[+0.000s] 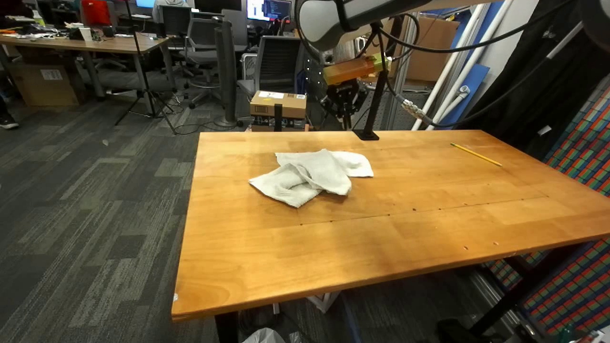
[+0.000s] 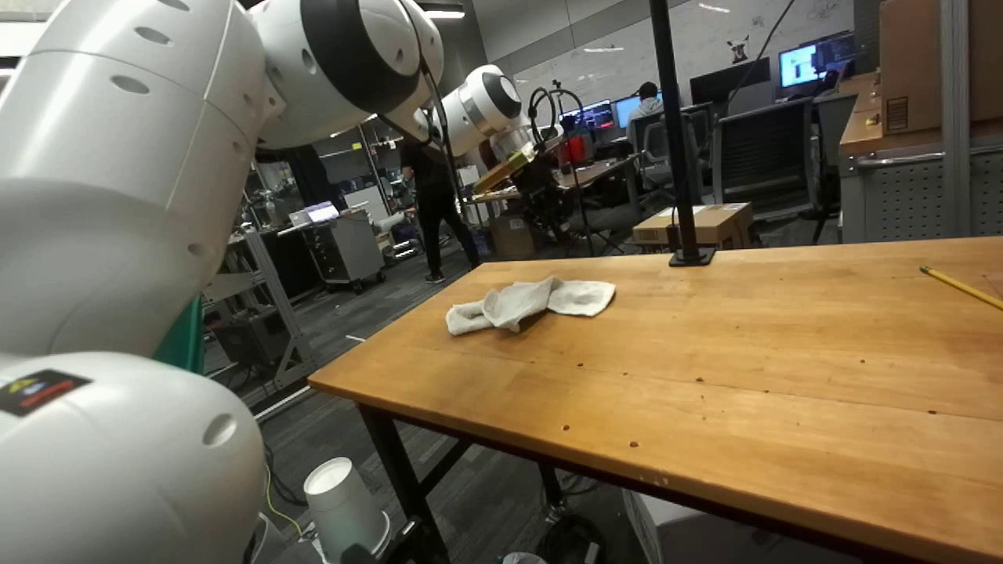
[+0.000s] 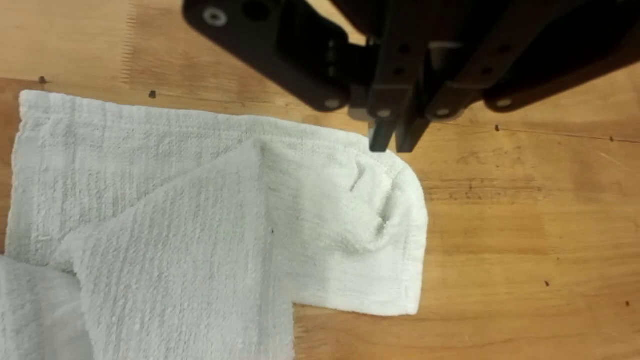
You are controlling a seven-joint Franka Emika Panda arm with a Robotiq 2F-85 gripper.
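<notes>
A white cloth [image 1: 317, 171] lies crumpled and partly folded over itself on the wooden table [image 1: 274, 257]. In the wrist view its near flap crosses the cloth [image 3: 180, 258], and a small pucker marks its right end. My gripper hangs well above the table, its two fingers almost together with only a sliver of a gap and nothing between them. From exterior view 1 the gripper [image 1: 346, 125] appears beyond the cloth, near the far edge. Exterior view 2 shows the gripper [image 2: 555, 225] raised clear of the cloth [image 2: 526, 302].
A yellow pencil [image 1: 475, 154] lies at the far right of the table. A black post [image 1: 374, 91] rises from the far edge, close to the arm. Beyond that edge stands a cardboard box [image 1: 278, 108]. The table's front and middle are bare.
</notes>
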